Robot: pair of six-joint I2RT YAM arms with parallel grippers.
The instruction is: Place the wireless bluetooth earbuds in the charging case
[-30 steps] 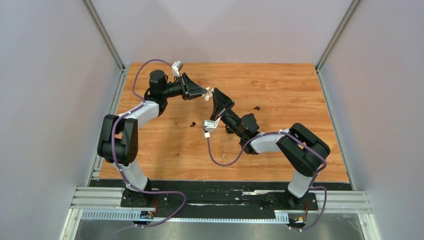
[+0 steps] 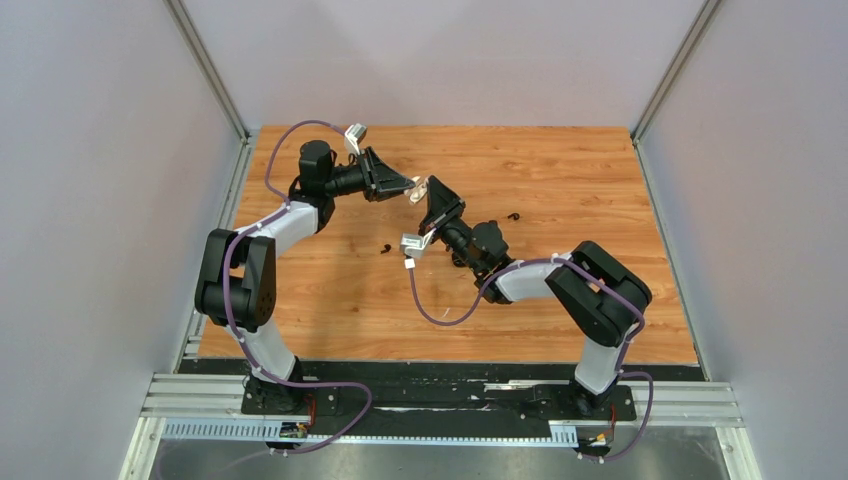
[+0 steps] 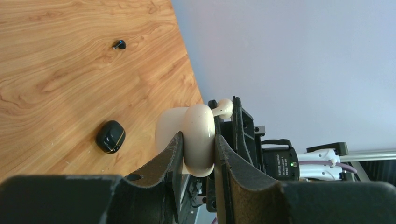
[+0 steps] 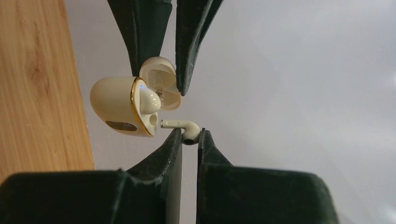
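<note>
My left gripper (image 2: 408,187) grips the cream, gold-rimmed charging case (image 3: 198,135), raised above the table with its lid (image 4: 159,88) open. In the right wrist view, one white earbud (image 4: 148,100) sits in the case beside an empty-looking hole. My right gripper is shut on a second white earbud (image 4: 187,128), held sideways with its stem pointing at the case, just short of the opening.
On the wooden table (image 2: 560,170) lie small dark earbuds (image 2: 513,216) (image 2: 386,249) and a dark case (image 3: 110,136), largely under the right arm in the top view. The back and right of the table are mostly clear.
The left arm stays still.
</note>
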